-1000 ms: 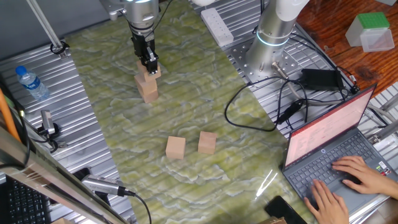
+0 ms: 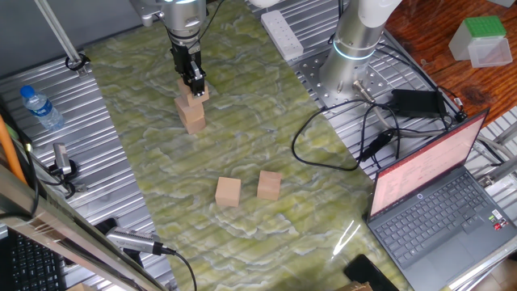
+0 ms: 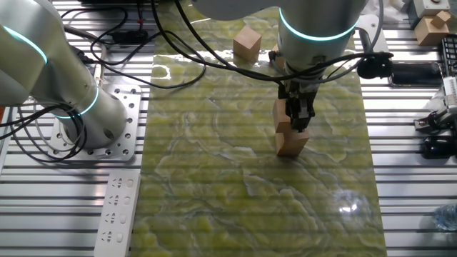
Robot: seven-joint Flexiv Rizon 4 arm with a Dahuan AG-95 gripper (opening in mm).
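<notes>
On the green marbled mat, wooden blocks stand in a stack near the far end in exterior view 1, its upper block [image 2: 194, 93] set out of line with the lower block [image 2: 191, 122]. My black gripper [image 2: 196, 85] points down at the top of this stack, its near finger overlapping the upper block. From the opposite side, exterior view 2 has the gripper [image 3: 301, 123] against the stacked blocks [image 3: 290, 145]. Whether its fingers press on the upper block is hidden. Two separate blocks, a left one [image 2: 228, 191] and a right one [image 2: 269, 185], rest apart on the mat.
A laptop [image 2: 436, 210] and phone [image 2: 367, 272] border the mat's near right corner. Black cable [image 2: 303, 133] loops over its right edge, by the robot base [image 2: 343, 77]. A power strip [image 2: 281, 35] and water bottle [image 2: 42, 108] lie off the mat. Much of the mat is bare.
The arm, gripper and blocks have kept their places. A person's hands, both on the laptop a second ago, are gone from view.
</notes>
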